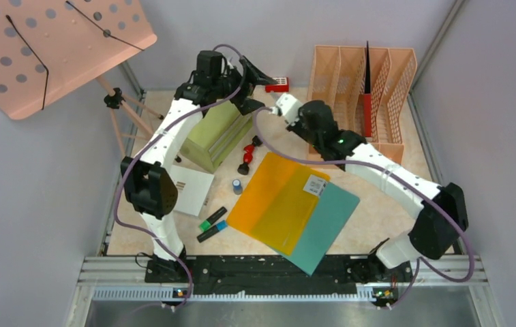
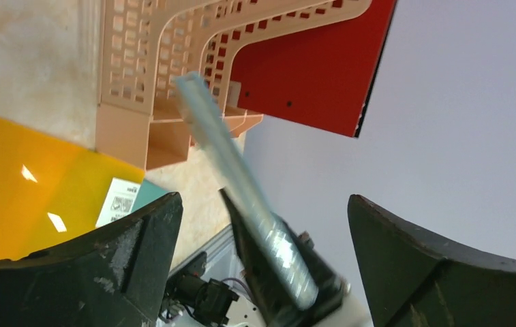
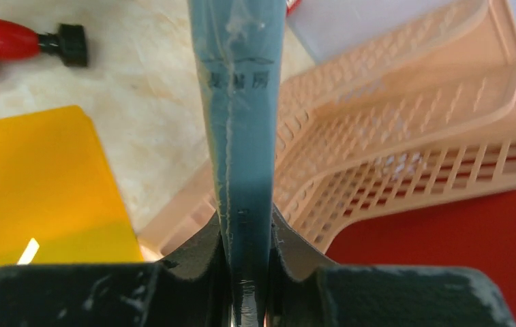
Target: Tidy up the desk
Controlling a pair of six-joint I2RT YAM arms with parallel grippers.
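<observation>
A blue folder (image 3: 241,136) stands on edge in my right gripper, which is shut on it; in the top view this gripper (image 1: 283,105) is blurred, beside the file organizer. My left gripper stands open to its upper left (image 1: 258,88), nothing between its fingers. The pink file organizer (image 1: 391,151) at back right holds a red folder (image 1: 367,112). A yellow folder (image 1: 268,204) lies over a teal one (image 1: 330,225) at the front.
A green box (image 1: 207,150), red dumbbell-shaped items (image 1: 248,157), a white booklet (image 1: 190,191), two markers (image 1: 210,228), a small blue jar (image 1: 237,187) and a red calculator-like item (image 1: 277,84) lie around. A pink perforated stand (image 1: 64,61) occupies the back left.
</observation>
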